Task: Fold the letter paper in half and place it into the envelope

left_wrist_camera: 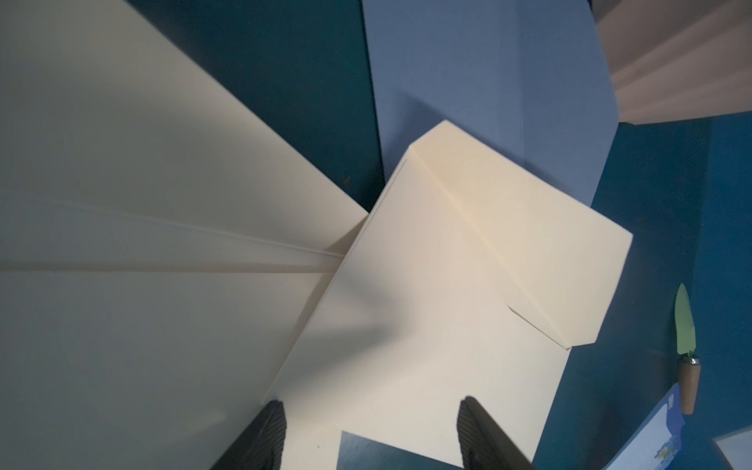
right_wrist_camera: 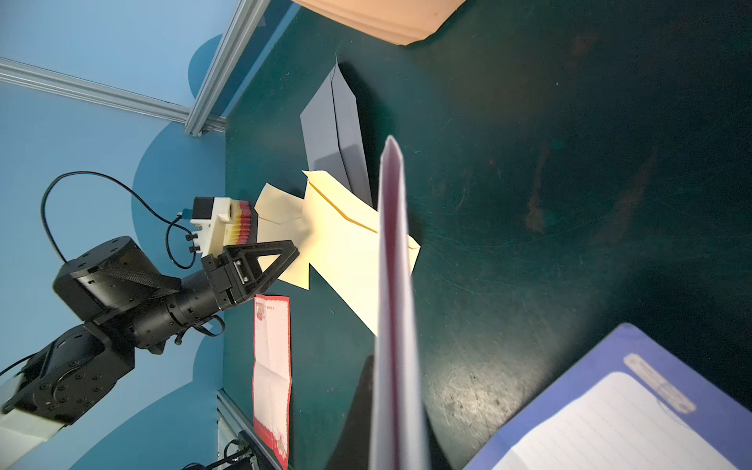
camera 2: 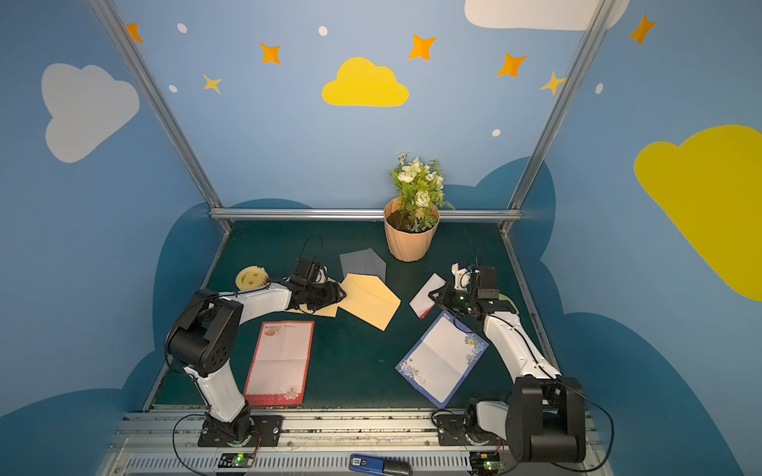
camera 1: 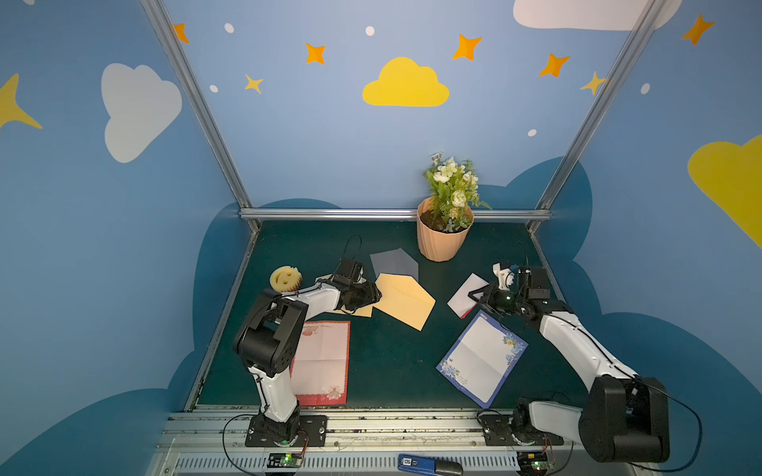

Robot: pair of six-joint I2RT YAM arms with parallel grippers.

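Note:
A folded sheet of letter paper (right_wrist_camera: 395,297), pale with a pinkish inner side, stands edge-on in the right wrist view. My right gripper (camera 1: 481,295) is shut on it, holding it above the table on the right. The yellow envelope (camera 1: 406,300) lies in the middle with its flap (left_wrist_camera: 540,243) raised on the far side. At its left edge is my left gripper (camera 1: 376,296), its fingers (left_wrist_camera: 262,442) apart above the paper and nothing clearly gripped between them. A second yellow envelope (right_wrist_camera: 282,223) lies partly under the left gripper.
A grey envelope (camera 1: 394,262) lies behind the yellow one, near the flower pot (camera 1: 442,238). Flat on the table are a red-bordered sheet (camera 1: 324,361) at front left and a blue-bordered sheet (camera 1: 482,358) at front right. Between these sheets the table is clear.

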